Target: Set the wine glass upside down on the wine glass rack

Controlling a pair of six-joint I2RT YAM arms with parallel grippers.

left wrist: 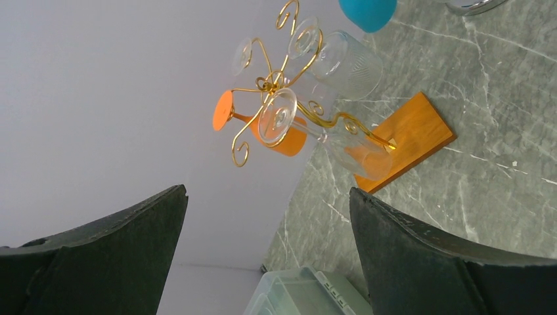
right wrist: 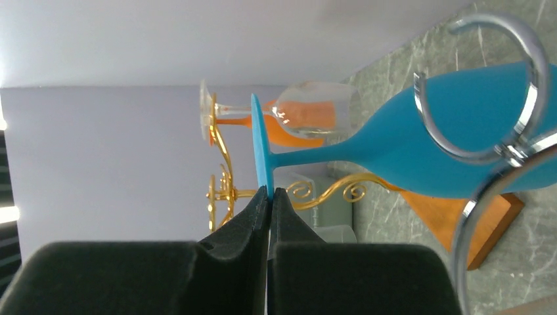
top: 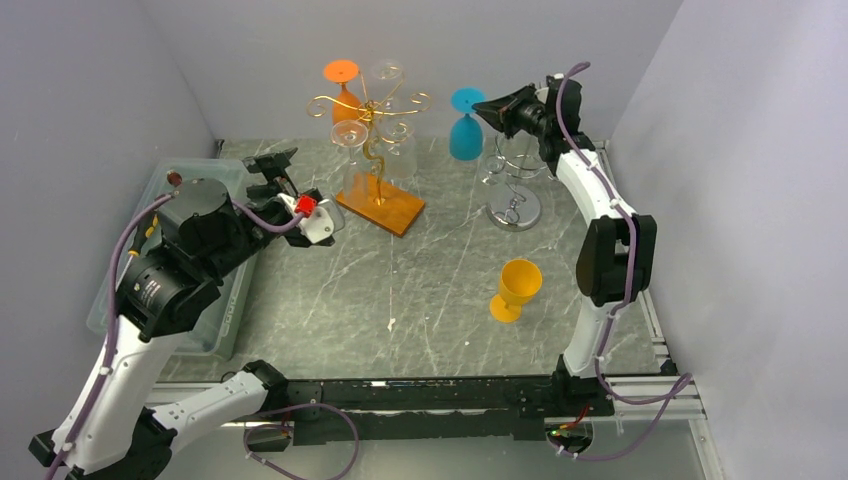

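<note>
The blue wine glass (top: 466,138) hangs upside down at the back, bowl downward. Its thin base disc (right wrist: 260,141) is pinched at the edge by my right gripper, shut on it. Beside the glass, to its right and partly under my right arm, stands a silver wire rack (top: 514,207). One of its curled hooks (right wrist: 532,85) crosses in front of the blue bowl in the right wrist view; whether they touch I cannot tell. My left gripper is open and empty, well left of the blue glass.
A gold rack (top: 380,110) on a wooden base (top: 397,210) holds an orange glass (top: 345,98) and several clear ones, upside down. A yellow glass (top: 517,285) stands upright in front. A grey bin (top: 235,300) sits at left. The middle of the table is bare.
</note>
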